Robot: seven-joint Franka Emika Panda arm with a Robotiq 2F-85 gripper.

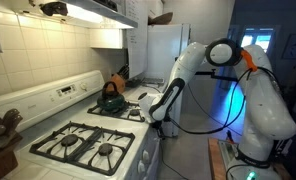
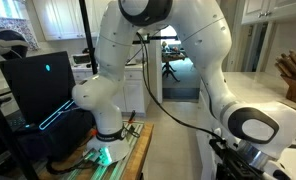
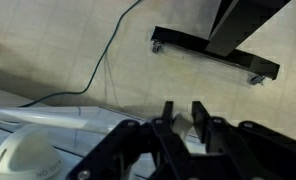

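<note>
The white stove (image 1: 48,155) runs along the wall, with its black grates on top. At its front edge, by the far end, is my gripper (image 1: 158,130), pointing down and partly hidden. In the wrist view, a white bar (image 3: 63,116), which looks like the oven handle, runs from the left edge to my gripper. The dark fingers look shut around a small, pale object, though their grip is partly covered. A rounded white part (image 3: 30,150) shows at the lower left.
A dark green kettle (image 1: 112,100) stands on the back of the stove. The floor (image 3: 123,65) in front is bare apart from a thin dark cable (image 3: 106,50). A black-framed stand (image 3: 223,40) lies beyond my gripper. A knife block (image 2: 293,72) sits on the counter.
</note>
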